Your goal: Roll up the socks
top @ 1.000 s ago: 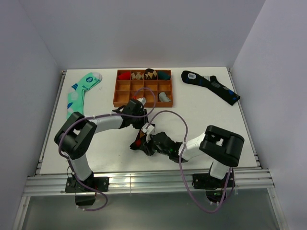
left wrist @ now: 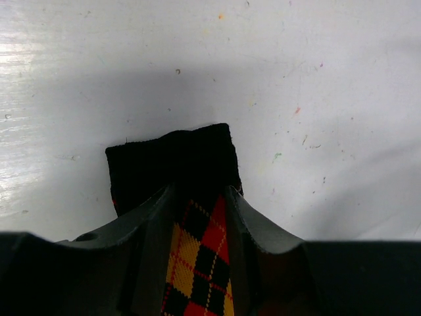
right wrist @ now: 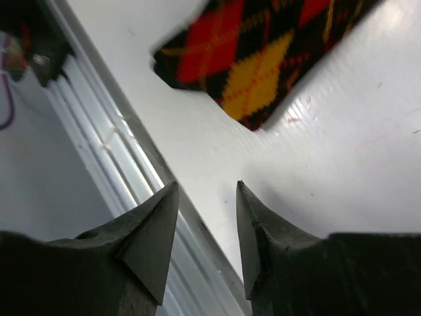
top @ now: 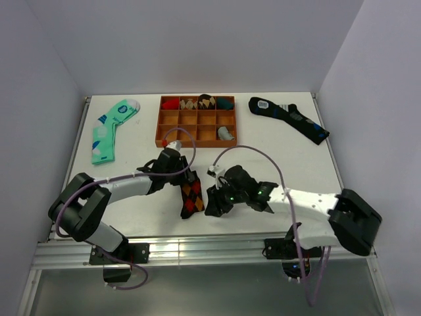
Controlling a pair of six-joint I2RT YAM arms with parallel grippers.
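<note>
A black sock with red and yellow argyle (top: 192,197) lies on the white table, front centre. My left gripper (top: 187,172) is over its upper end; in the left wrist view its fingertips (left wrist: 237,207) rest at the sock's black band, and I cannot tell whether it grips the cloth. My right gripper (top: 214,205) is just right of the sock's lower part; in the right wrist view its fingers (right wrist: 263,243) stand apart with nothing between them, and the sock (right wrist: 256,66) lies beyond them.
At the back centre an orange divided box (top: 196,131) holds rolled socks. Teal socks (top: 105,138) lie at the left, black socks (top: 296,122) at the back right. The table's front rail (right wrist: 125,158) runs close by my right gripper.
My left gripper has moved left and slightly up. My right gripper has moved off the sock to the right, leaving it more exposed.
</note>
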